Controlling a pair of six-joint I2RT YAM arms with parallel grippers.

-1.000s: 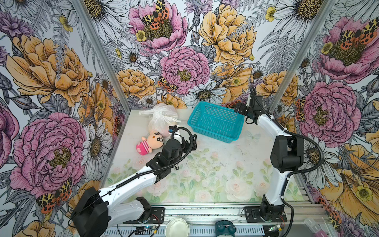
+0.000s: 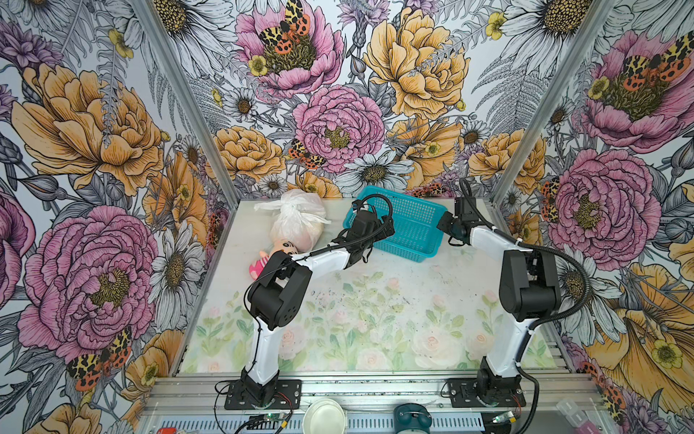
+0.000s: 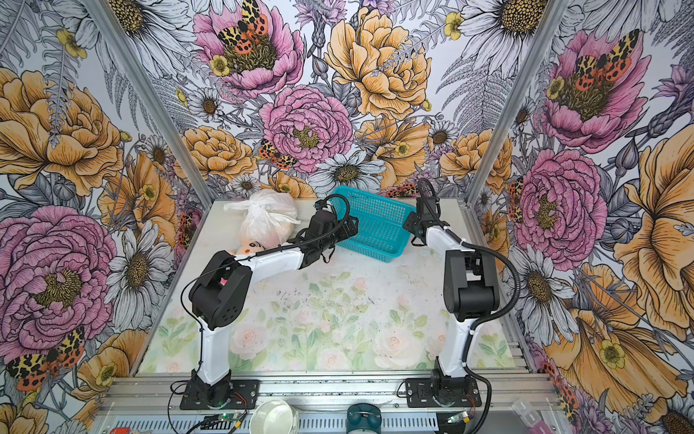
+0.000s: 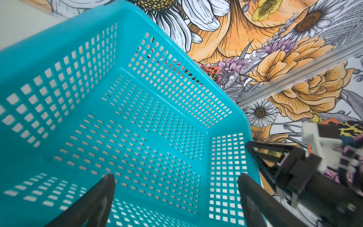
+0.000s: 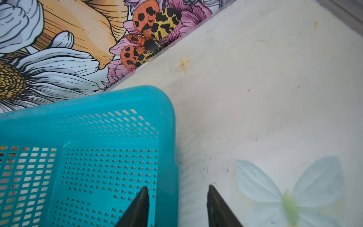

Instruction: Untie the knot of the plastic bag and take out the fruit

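Note:
The white plastic bag (image 2: pixel 298 224), its top bunched into a knot, sits at the back left of the table with something pale pink showing through. My left gripper is open above the near side of the empty teal basket (image 4: pixel 140 140). At the basket's right end, my right gripper has its fingers (image 5: pixel 139 208) parted on either side of the rim. A gap shows between the rim and each finger, so they look apart from it. No fruit can be made out clearly through the bag.
A doll in pink (image 2: pixel 258 265) lies against the bag's near side, partly hidden by my left arm. The basket stands near the back wall. Open table (image 2: pixel 376 311) stretches in front, and more lies right of the basket (image 5: pixel 245 113).
My left arm has swung from beside the doll to the right and back, reaching the basket. My right gripper has come down and forward to the basket's right rim. Bag and basket stay put.

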